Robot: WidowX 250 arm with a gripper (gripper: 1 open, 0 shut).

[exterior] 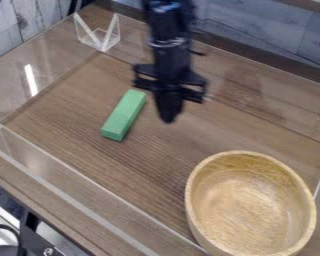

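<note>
My dark arm and gripper (168, 92) hang blurred over the upper middle of the wooden tabletop, just right of a green block (124, 115). The block lies flat, slanting. Whether the fingers are open or shut is too blurred to tell. A large cream bowl (250, 245) stands at the lower right.
The wooden table (109, 180) has clear room at its middle and left. White wire-like shapes stand at the upper left edge and far left. A dark cable lies at the lower left, off the table.
</note>
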